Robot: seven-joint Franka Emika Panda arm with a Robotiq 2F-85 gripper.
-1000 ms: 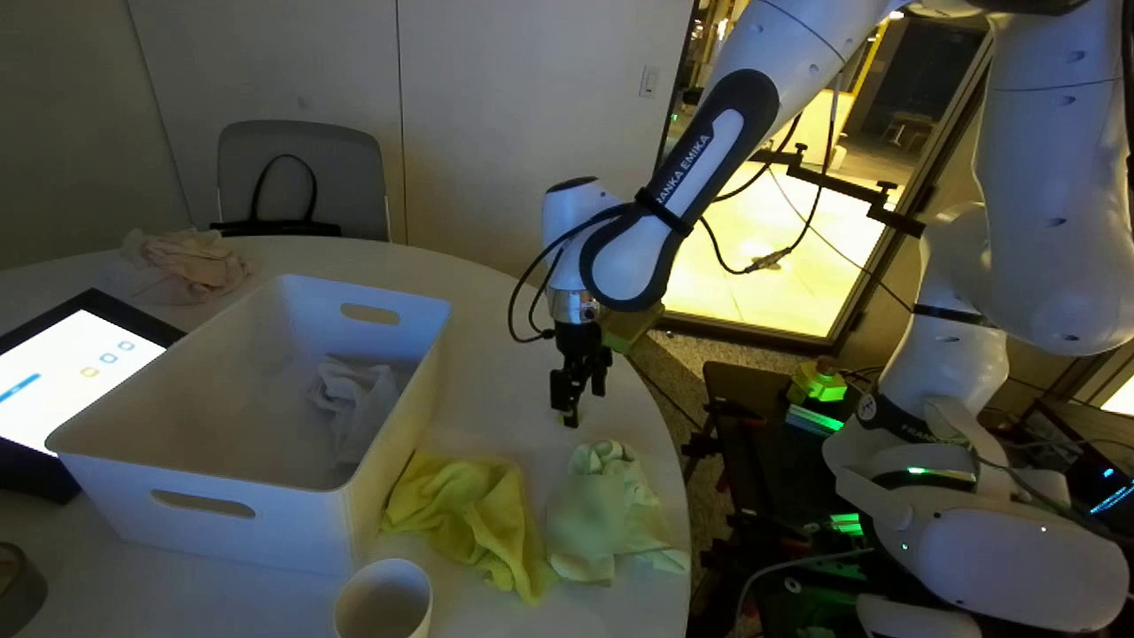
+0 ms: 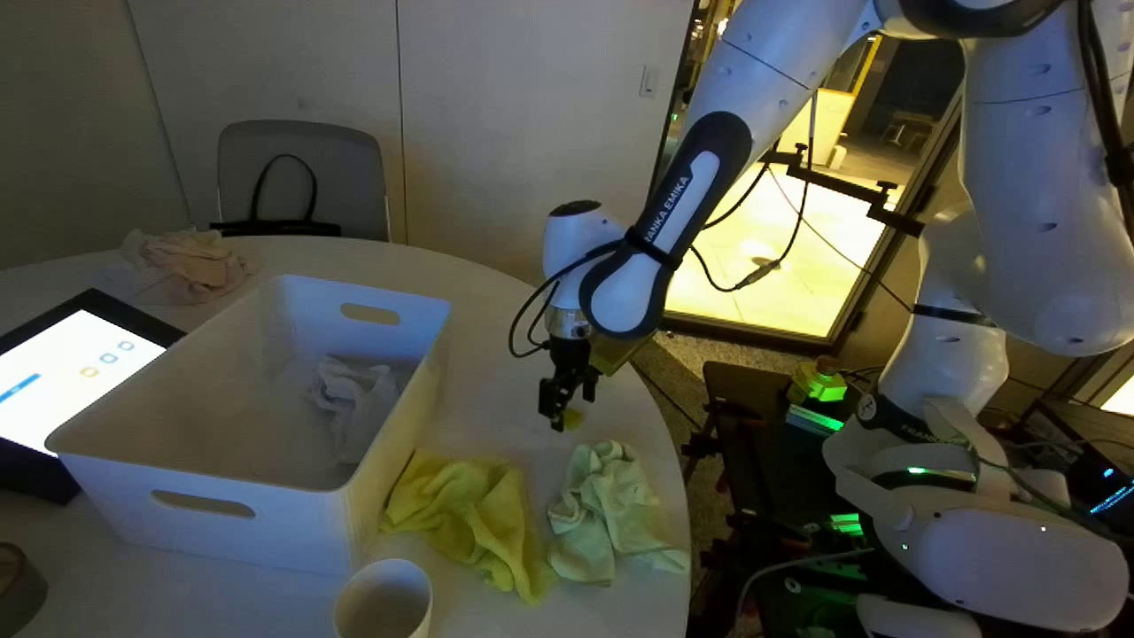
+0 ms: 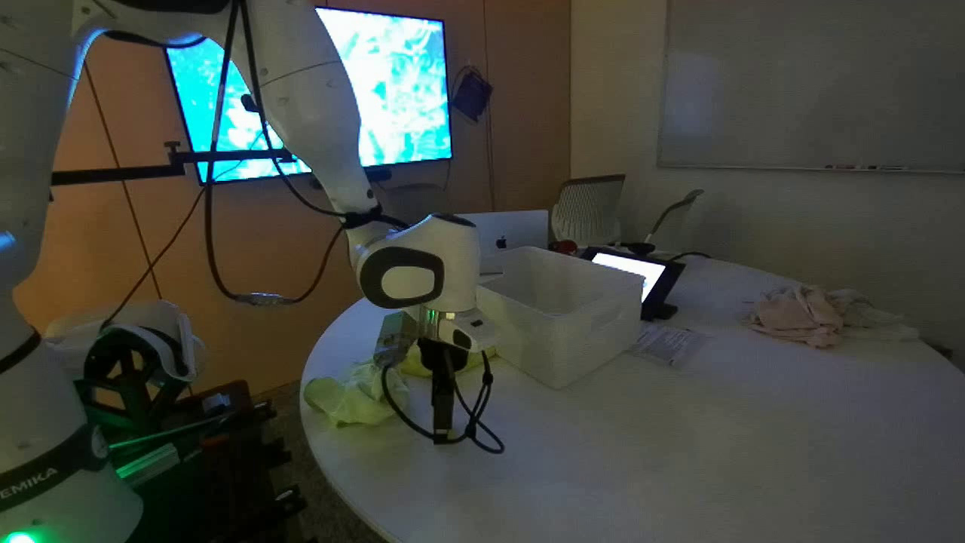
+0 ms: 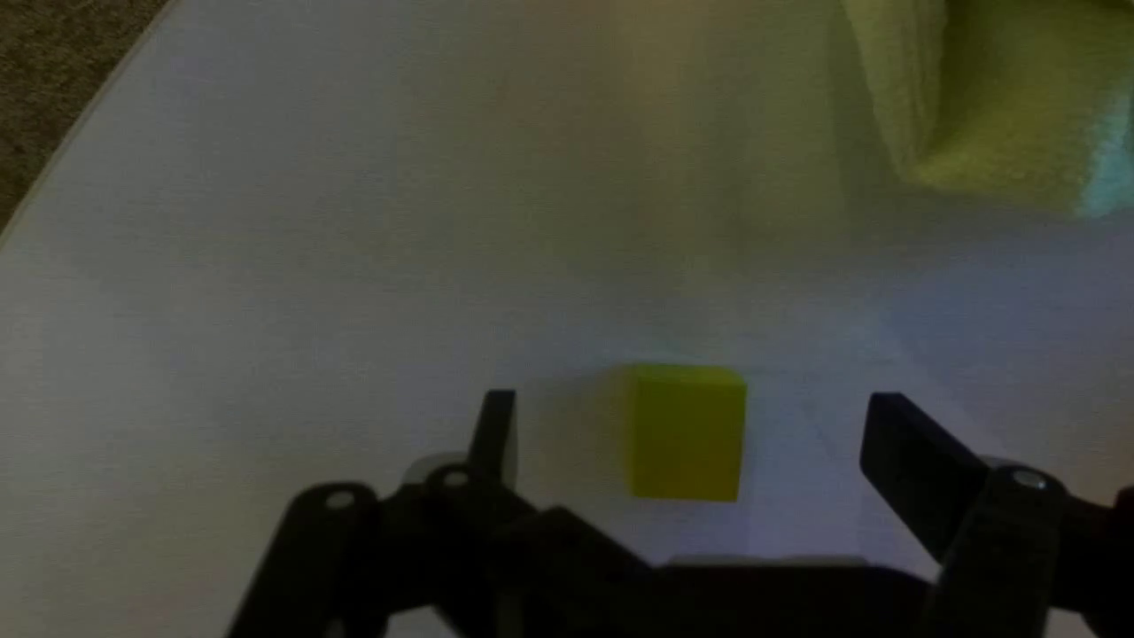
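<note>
A small yellow block (image 4: 688, 434) lies on the white table, between and beyond the two spread fingers of my gripper in the wrist view. Clear table shows on both sides of the block, so neither finger touches it. From exterior view 1 the block (image 2: 574, 419) shows just beside the fingertips of my open gripper (image 2: 569, 409), which points down close over the table. In exterior view 2 the arm's wrist and cables hide the block, and the gripper (image 3: 442, 436) is seen from behind.
A white bin (image 2: 255, 505) holding a pale cloth (image 2: 356, 404) stands to the left. Yellow cloth (image 2: 473, 516) and pale green cloth (image 2: 611, 510) lie near the gripper. A white cup (image 2: 384, 601) and a lit tablet (image 2: 74, 367) are also there. The table edge curves close by.
My gripper has come lower and shifted slightly left in exterior view 1. More of the yellow block now shows beside its fingers. The cloths and bin have stayed put.
</note>
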